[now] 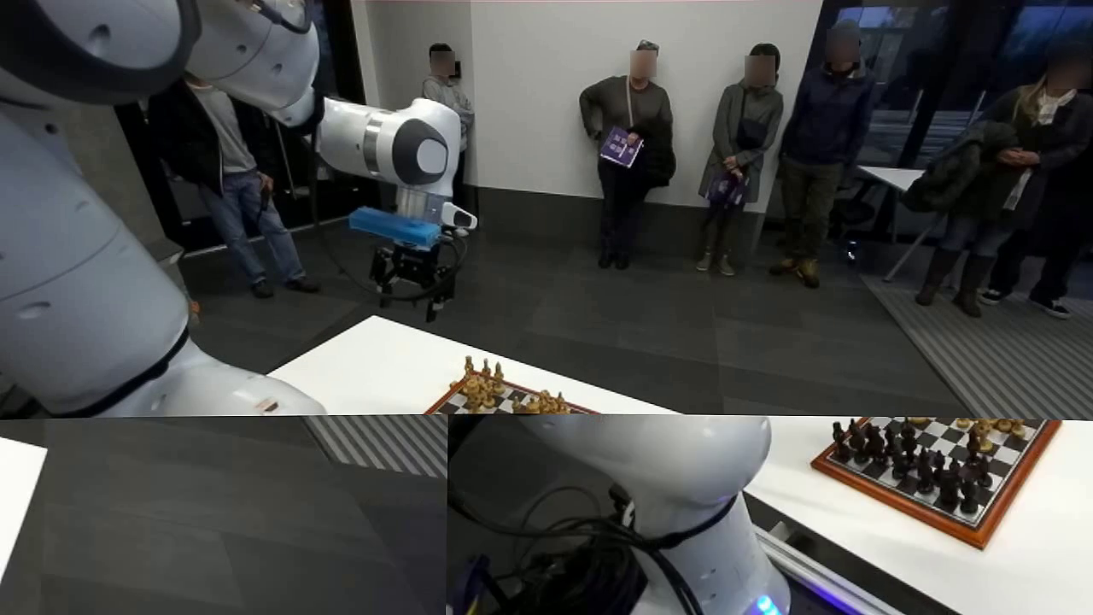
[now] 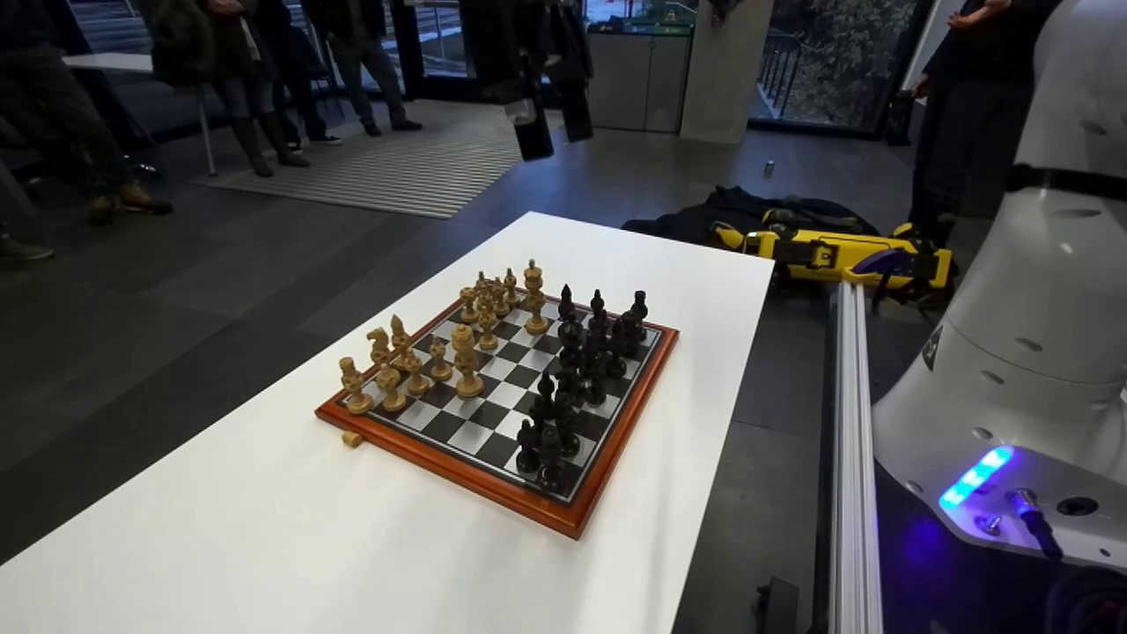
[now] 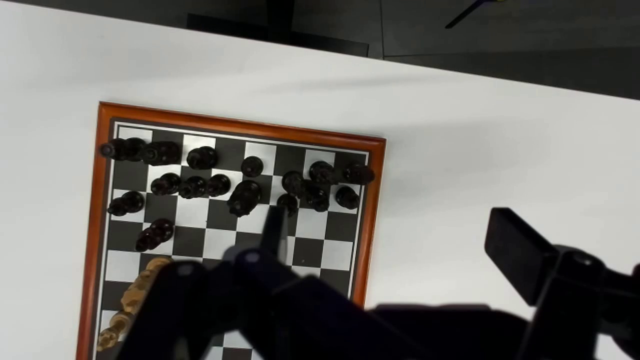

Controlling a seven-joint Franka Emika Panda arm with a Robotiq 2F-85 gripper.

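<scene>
My gripper [image 1: 410, 303] hangs high above the white table, its fingers spread apart. Nothing shows between them in the wrist view, where the right finger [image 3: 520, 255] is over bare table and the left one [image 3: 274, 234] covers part of the chessboard. The board [image 2: 465, 477] has a reddish-brown wooden rim and lies flat. Black pieces [image 2: 592, 354] crowd one side; pale wooden pieces [image 2: 467, 364] stand on the other, some further into the middle. Beside the rim, on the table, lies a small pale wooden piece [image 2: 351, 438]. My gripper's body hides much of the board in the wrist view.
Bare white table [image 2: 306, 549] surrounds the board. Several people stand along the far wall, away from the table. A yellow robot [image 2: 835, 254] rests on the floor behind it. The lower part of exterior view 1 is broken up, with displaced image strips.
</scene>
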